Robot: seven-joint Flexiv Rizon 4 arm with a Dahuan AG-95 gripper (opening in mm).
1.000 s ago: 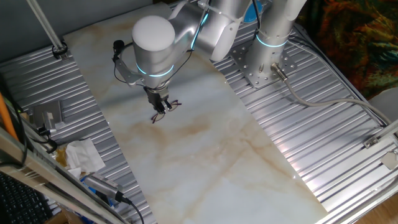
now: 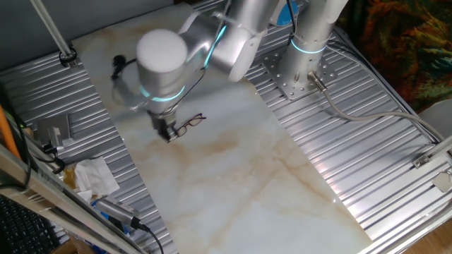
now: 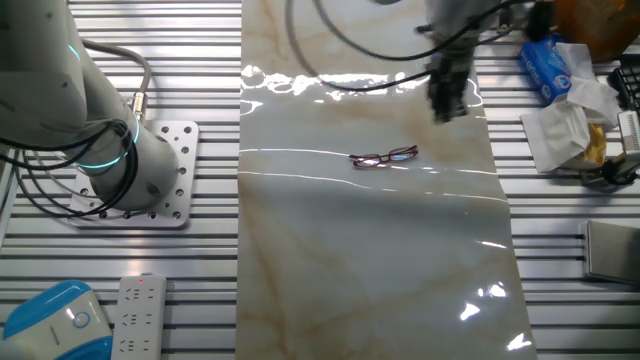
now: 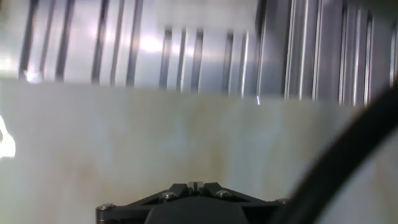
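A pair of dark reddish-framed glasses point(image 2: 189, 125) lies on the marbled sheet point(image 2: 233, 190). In exterior view 2 the glasses point(image 3: 384, 158) show whole, with nothing gripping them. My gripper point(image 2: 170, 136) is to their left in exterior view 1, blurred. Seen from the other side, the gripper point(image 3: 447, 112) hangs apart from them, up and to the right in the picture. At the bottom of the wrist view the gripper has its fingertips together, nothing visible between them. The glasses are out of the wrist view.
White paper or tissue point(image 2: 96, 176) and a grey cylindrical device point(image 2: 117, 210) stand beyond the sheet's left edge. A power strip point(image 3: 138, 318) lies near the arm's base point(image 3: 150, 180). Much of the sheet is bare. A black cable point(image 4: 348, 155) crosses the wrist view.
The arm has swung left in exterior view 1, taking my gripper from over the glasses to beside them. Its fingers stood apart there; now they are together. The glasses remain on the sheet.
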